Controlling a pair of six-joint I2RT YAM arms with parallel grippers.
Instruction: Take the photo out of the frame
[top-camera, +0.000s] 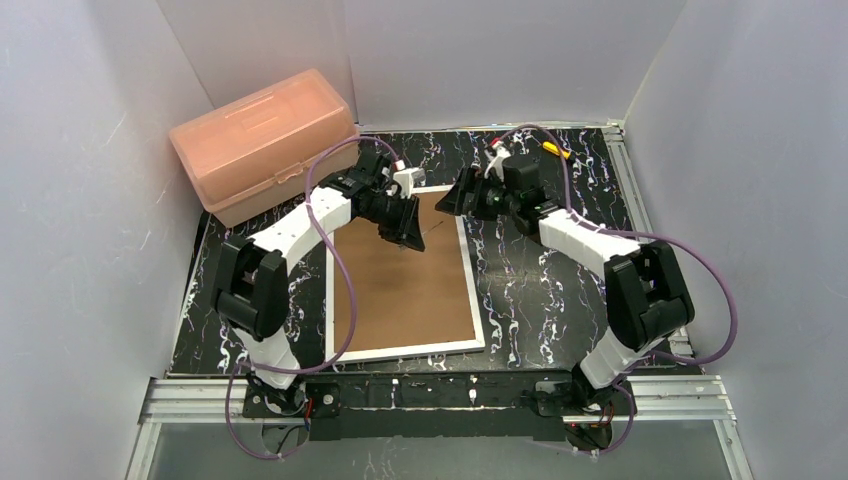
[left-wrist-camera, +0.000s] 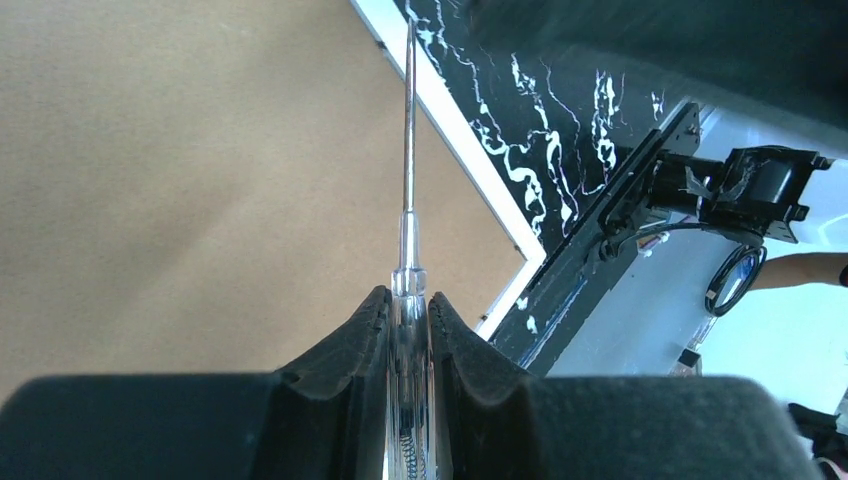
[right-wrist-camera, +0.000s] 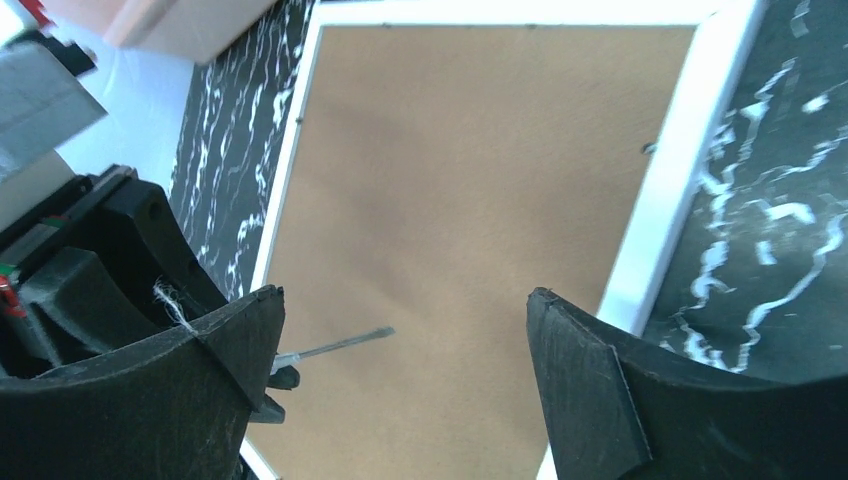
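The white picture frame (top-camera: 405, 353) lies face down, its brown backboard (top-camera: 405, 300) in place and small dark fasteners along the inner edge. My left gripper is shut on a screwdriver with a clear handle (left-wrist-camera: 408, 330) and a thin metal shaft (left-wrist-camera: 410, 130). In the top view that left gripper (top-camera: 412, 243) hangs over the upper part of the backboard, the shaft slanting toward the right. My right gripper is open and empty, above the frame's right side near its upper corner. No photo shows; the backboard covers the inside.
A closed pink toolbox (top-camera: 262, 140) stands at the back left, close to the left arm. A yellow-handled tool (top-camera: 556, 150) lies at the back right. The dark marbled table (top-camera: 540, 310) is bare to the right of the frame.
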